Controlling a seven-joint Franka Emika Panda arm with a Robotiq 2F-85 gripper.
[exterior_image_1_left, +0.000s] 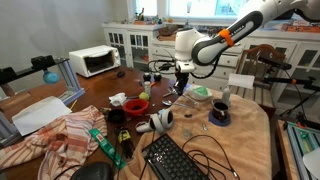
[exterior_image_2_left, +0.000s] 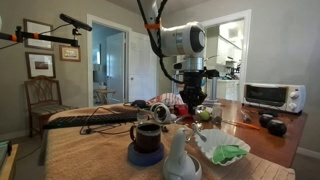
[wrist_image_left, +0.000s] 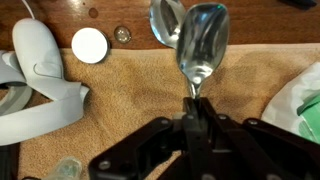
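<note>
In the wrist view a shiny metal spoon (wrist_image_left: 204, 40) points away from my gripper, which is shut on its handle. Its bowl hangs over the line between the brown cloth and the dark wood. A second metal spoon (wrist_image_left: 166, 20) lies on the wood just beyond, partly covered by the held one. From the first exterior view, my gripper (exterior_image_1_left: 180, 88) stands low over the middle of the table, near the white bowl. The other exterior view has the gripper (exterior_image_2_left: 190, 100) behind the mug and the bowl; the spoon is too small to make out there.
A white bowl (exterior_image_2_left: 222, 146) with something green inside is on my right; a white headset-like object (wrist_image_left: 45, 85) is on my left. A dark mug (exterior_image_1_left: 220, 114), a red bowl (exterior_image_1_left: 136, 106) and a black keyboard (exterior_image_1_left: 185, 160) stand around. Brown cloth (wrist_image_left: 125, 90) below the gripper is mostly bare.
</note>
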